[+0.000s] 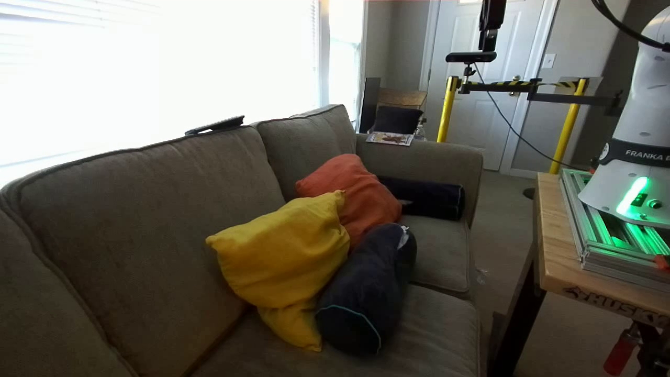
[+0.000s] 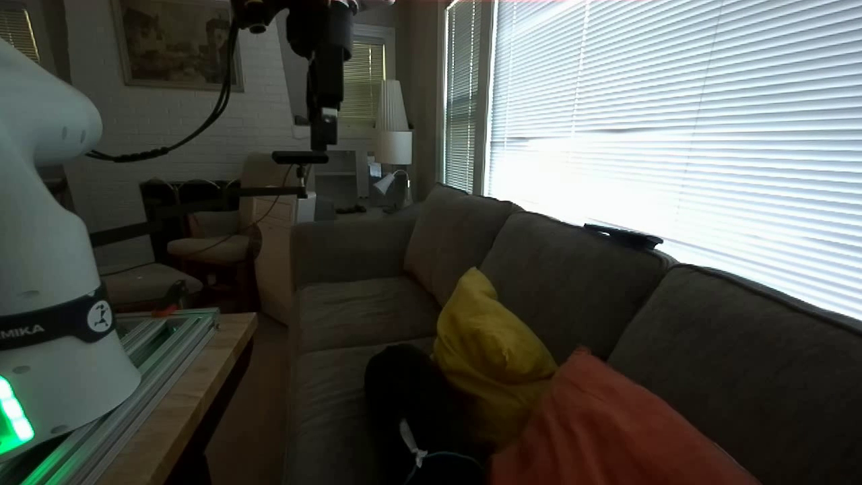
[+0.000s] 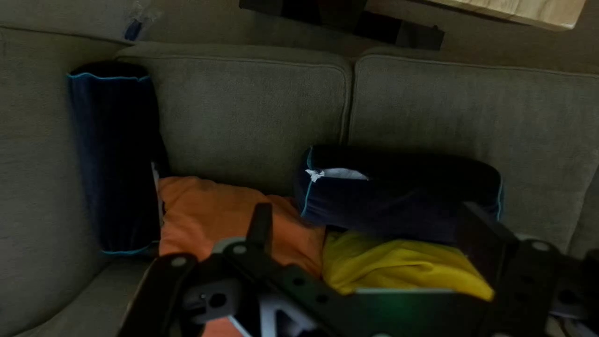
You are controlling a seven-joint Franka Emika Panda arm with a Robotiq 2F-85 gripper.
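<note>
My gripper stands open in the wrist view, its two black fingers wide apart with nothing held between them. It hangs high above the couch; its fingers show at the top of both exterior views. Below lie a yellow pillow (image 1: pixel 282 248), an orange pillow (image 1: pixel 355 195) and a dark blue bolster (image 1: pixel 367 289) in front of the yellow one. A second dark bolster (image 3: pixel 115 163) lies against the couch arm at the left of the wrist view. The yellow pillow's lower part is hidden behind the gripper there.
The grey-brown couch (image 1: pixel 144 213) runs along a bright window. A flat dark object (image 2: pixel 623 236) rests on its back. My arm's base sits on a wooden bench (image 1: pixel 568 251) facing the couch. Bare seat (image 2: pixel 355 311) shows beyond the pillows in exterior view 2.
</note>
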